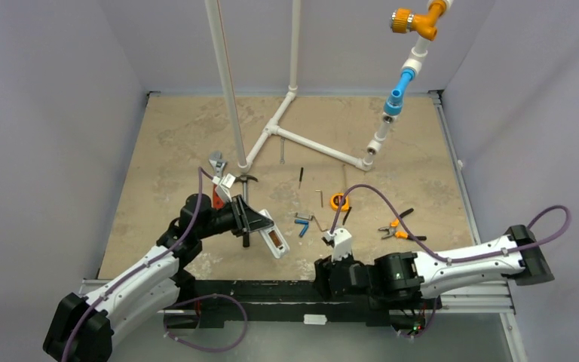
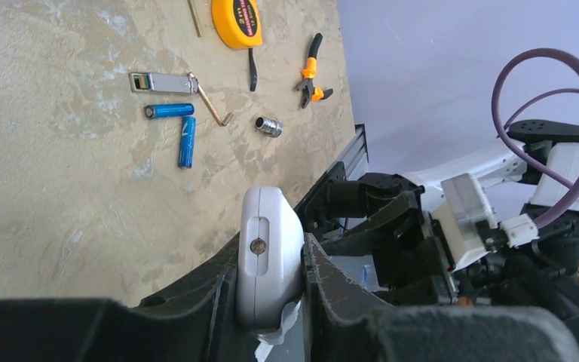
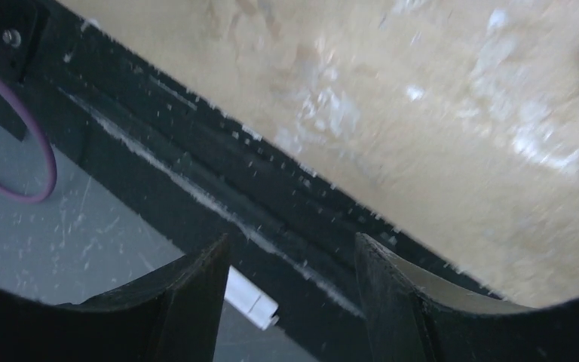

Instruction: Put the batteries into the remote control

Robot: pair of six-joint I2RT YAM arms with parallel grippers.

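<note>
My left gripper (image 1: pixel 262 220) is shut on the white remote control (image 1: pixel 281 250), gripping its upper end. The remote is tilted above the table, and a brownish recess shows in its face in the top view. In the left wrist view its rounded white end (image 2: pixel 259 226), with a small screw, stands between the fingers. Two blue batteries lie on the table, one crosswise (image 2: pixel 169 110) and one lengthwise (image 2: pixel 187 142), nearly touching at a corner. My right gripper has its fingers apart with nothing between them, over the black front rail.
Beside the batteries lie a small metal module (image 2: pixel 167 83), a brass hex key (image 2: pixel 212 102) and a metal socket (image 2: pixel 269 127). Farther off are a tape measure (image 1: pixel 339 201) and orange-handled pliers (image 1: pixel 396 228). White pipes (image 1: pixel 317 145) rise at the back.
</note>
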